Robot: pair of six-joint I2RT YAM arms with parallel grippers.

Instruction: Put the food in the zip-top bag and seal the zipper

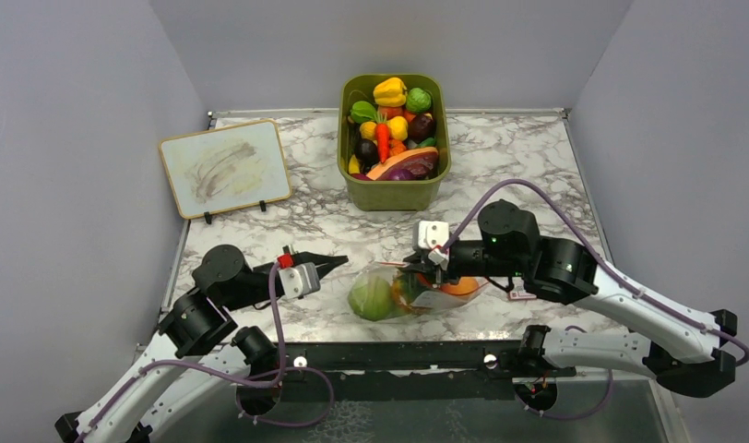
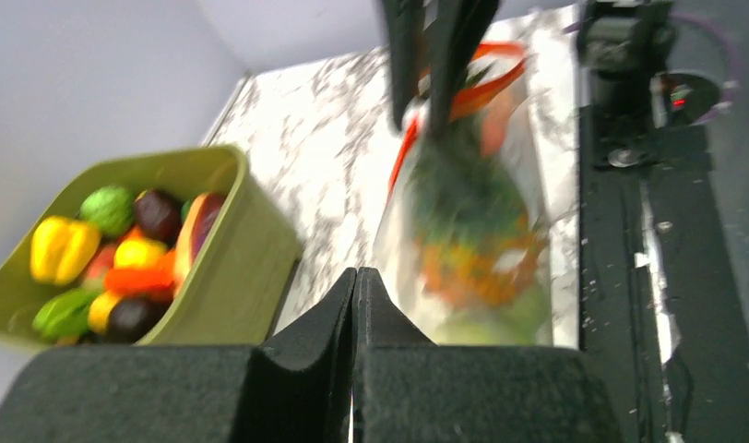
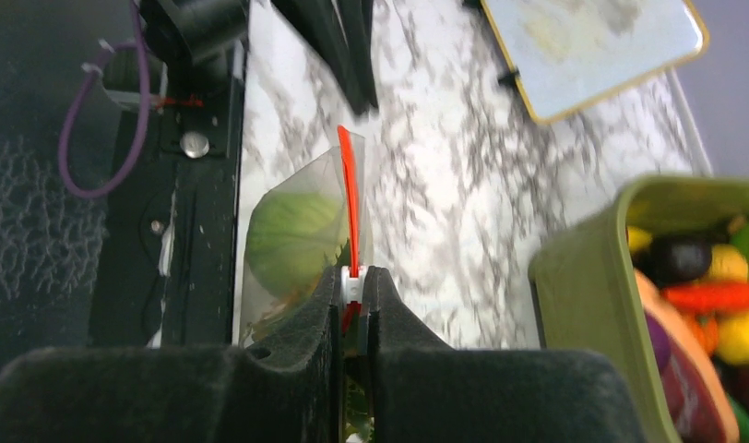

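The clear zip top bag [image 1: 375, 300], with green and orange food inside, lies near the front of the marble counter. My right gripper is shut on its white zipper slider [image 3: 353, 283] on the red zipper strip [image 3: 349, 185]; in the top view that hand covers part of the bag. My left gripper [image 1: 343, 261] is shut, nothing visible between its fingers, just left of the bag and apart from it; its tips [image 2: 365, 286] point at the bag in the left wrist view.
A green bin [image 1: 389, 194] of vegetables stands at the back centre. A whiteboard [image 1: 223, 166] rests at the back left. A small boxed item [image 1: 522, 295] lies right of the bag, partly hidden. The right rear counter is clear.
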